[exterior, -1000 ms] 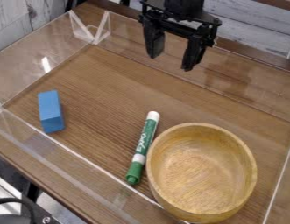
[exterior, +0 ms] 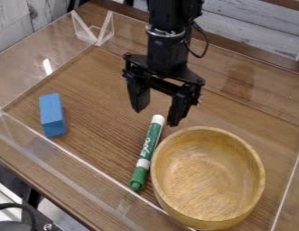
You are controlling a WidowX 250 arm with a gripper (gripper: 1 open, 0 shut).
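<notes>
My black gripper (exterior: 159, 97) hangs open over the middle of the wooden table, just above and behind a green marker (exterior: 149, 148) with one white end, which lies lengthwise toward the front. I see nothing held between the fingers. A blue block (exterior: 52, 115) lies at the left. A large tan bowl (exterior: 238, 162) sits at the front right, beside the marker.
The wooden table (exterior: 88, 85) has free room at the left middle and the back right. A clear edging runs round the left and back sides, and a black cable shows at the front left corner.
My arm and gripper have come down and forward from the back of the table toward the marker. The marker, block and bowl have not moved.
</notes>
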